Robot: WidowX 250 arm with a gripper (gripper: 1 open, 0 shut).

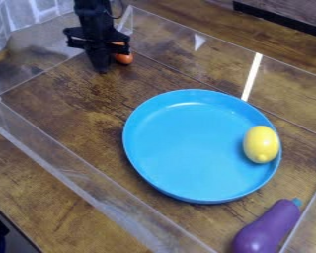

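My black gripper (99, 54) is low over the wooden table at the upper left, its fingertips pointing down. An orange carrot (123, 56) lies directly behind and to the right of it, mostly hidden by the gripper. Whether anything sits between the fingers is hard to make out. A blue plate (181, 148) occupies the middle right, with a yellow egg-shaped object (261, 143) on its right side. A purple eggplant (264, 228) lies at the bottom right corner.
Clear plastic walls border the work area (55, 128) on the left and near sides. Bare wood lies left of the plate and between the gripper and the plate.
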